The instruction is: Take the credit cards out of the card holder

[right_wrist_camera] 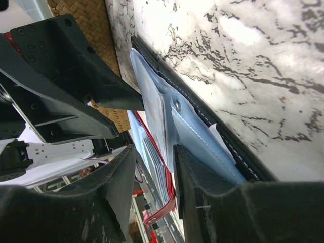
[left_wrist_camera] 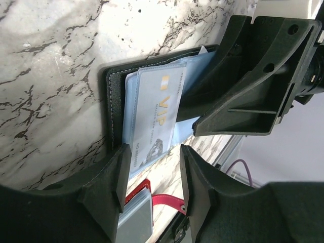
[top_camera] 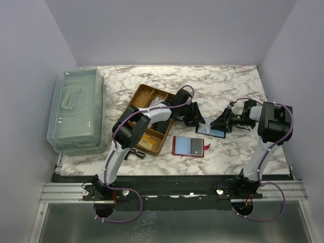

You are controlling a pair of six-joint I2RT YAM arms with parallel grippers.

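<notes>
A black card holder point(top_camera: 202, 130) lies on the marble, holding light blue sleeves and a white VIP card point(left_wrist_camera: 154, 114). My left gripper stands open at the holder's left end, its fingertips either side of the card's near end. My right gripper is open over the holder's right part, fingertips close to the blue sleeves point(right_wrist_camera: 202, 142). Both grippers' bodies partly cover the holder in the top view.
A second, red-edged holder point(top_camera: 182, 146) lies just in front. A wicker tray point(top_camera: 140, 93) with compartments is to the left, under my left arm, and a clear green-lidded box point(top_camera: 76, 116) stands far left. The back of the table is clear.
</notes>
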